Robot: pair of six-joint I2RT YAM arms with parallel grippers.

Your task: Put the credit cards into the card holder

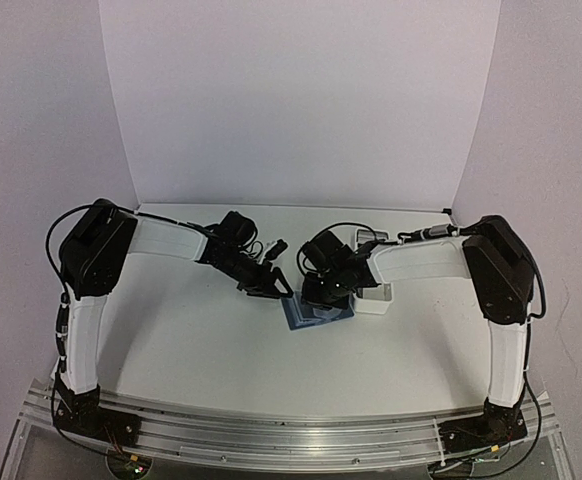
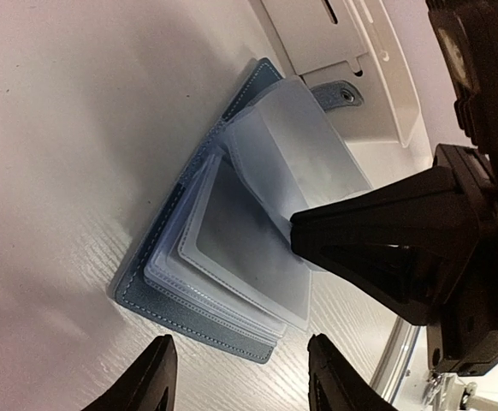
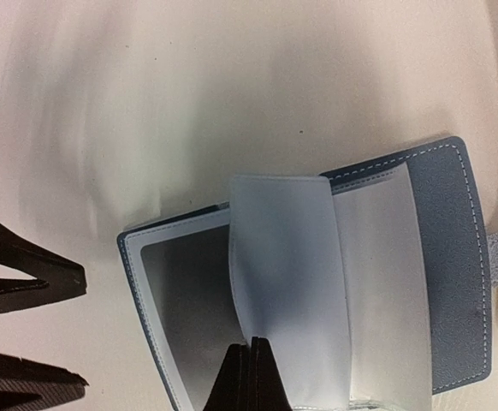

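The blue card holder [image 1: 319, 318] lies open on the table, partly under the right arm. Its translucent sleeves [image 2: 240, 235] fan out in the left wrist view, and one sleeve [image 3: 296, 282] stands lifted in the right wrist view. My right gripper is shut, its tips at that sleeve's free edge; whether film is pinched between them is hidden. To the holder's left, my left gripper is open with nothing between its fingers, just off the holder's near edge. No separate credit card can be made out.
A white box [image 1: 374, 303] stands right of the holder, close behind the right gripper. The holder's snap strap [image 2: 338, 94] reaches toward it. Free table lies in front and to the left.
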